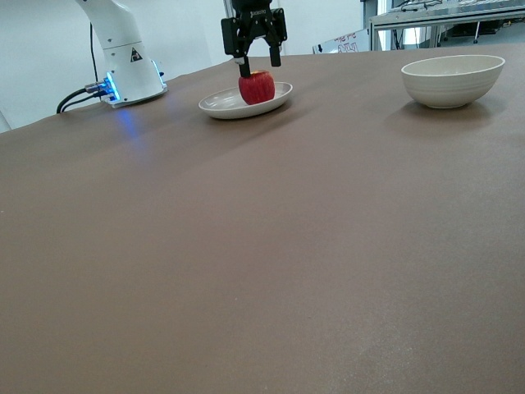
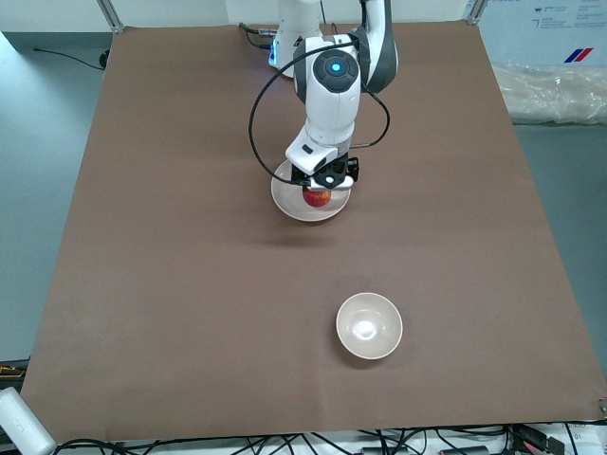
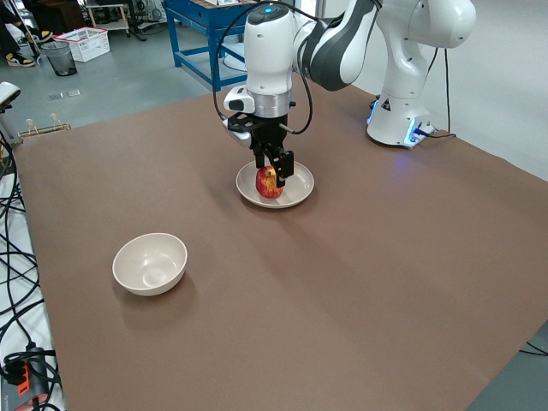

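A red apple (image 2: 317,198) (image 1: 257,90) (image 3: 267,185) sits on a shallow white plate (image 2: 289,204) (image 1: 221,104) (image 3: 300,187). Directly above it my black gripper (image 1: 259,62) (image 3: 271,169) points down. In the top view its two fingers stand apart, the left one at the apple's top and the right one just above and beside it; the gripper is open. An empty white bowl (image 2: 369,326) (image 1: 452,82) (image 3: 150,265) stands apart from the plate, nearer the table's front edge in the left view.
The brown table (image 2: 190,246) is otherwise clear. Cables and equipment lie beyond its front edge. The robot's base stands at the back, behind the plate, with loose cables around it.
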